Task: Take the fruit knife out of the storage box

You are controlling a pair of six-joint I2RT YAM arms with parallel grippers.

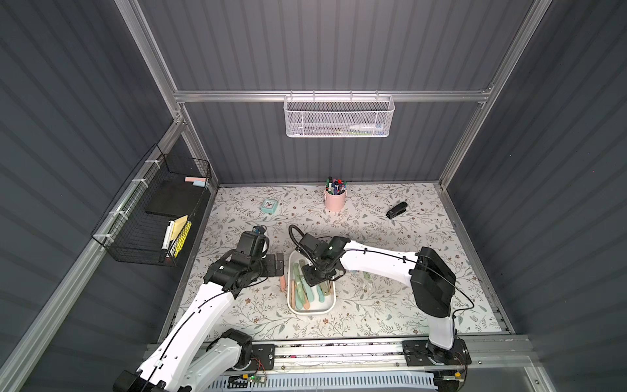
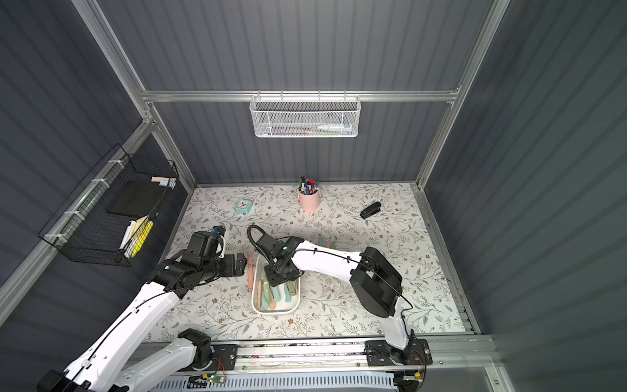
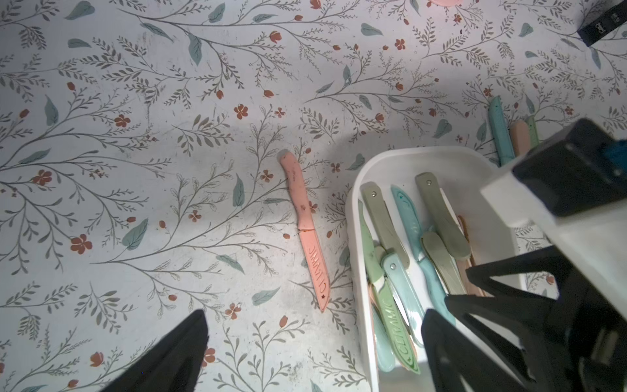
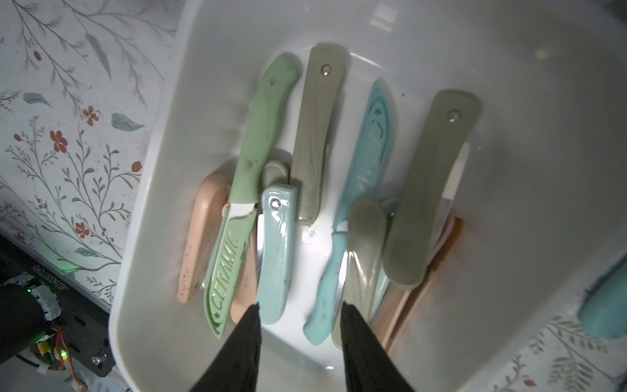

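The white storage box (image 4: 163, 196) holds several fruit knives and folding peelers in green, teal, olive and peach. Along its left side in the right wrist view lies a green knife (image 4: 261, 124) with a sheath marked CERAMIC, and near the middle is a teal knife (image 4: 365, 156). My right gripper is over the box, part open, its gap empty. A pink knife (image 3: 307, 228) rests on the table left of the box. Above the table at that side my left gripper stands open and empty.
Beyond the box's far right corner lie more knives, among them a teal one (image 3: 501, 130). A pink pen cup (image 1: 334, 200), a small teal clock (image 1: 269, 205) and a black stapler (image 1: 396, 209) stand farther back. Free table shows at the right front.
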